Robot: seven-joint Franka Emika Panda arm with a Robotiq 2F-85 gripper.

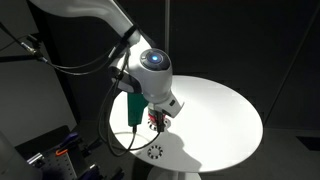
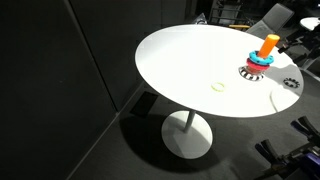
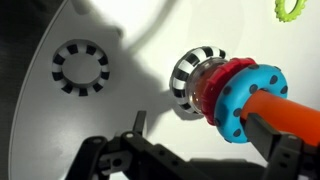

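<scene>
A stack of rings stands on the white table [image 3: 40, 140]. From the bottom it shows a black-and-white ring [image 3: 184, 72], a red ring [image 3: 212, 80], a blue dotted ring [image 3: 232, 92] and an orange post [image 3: 288, 112]. My gripper is open, its fingers spread wide. In the wrist view the right finger overlaps the orange post; whether they touch I cannot tell. Nothing is held between the fingers. Exterior view 2 shows the orange post [image 2: 267, 45] upright above the blue ring [image 2: 261, 58]. In exterior view 1 the arm mostly hides the stack.
A second black-and-white ring [image 3: 80, 67] lies flat, apart from the stack. A yellow-green ring [image 3: 290, 8] is at the wrist view's upper right corner. Much of the round table [image 2: 185, 60] is bare. A cable [image 1: 100, 125] loops beside the arm.
</scene>
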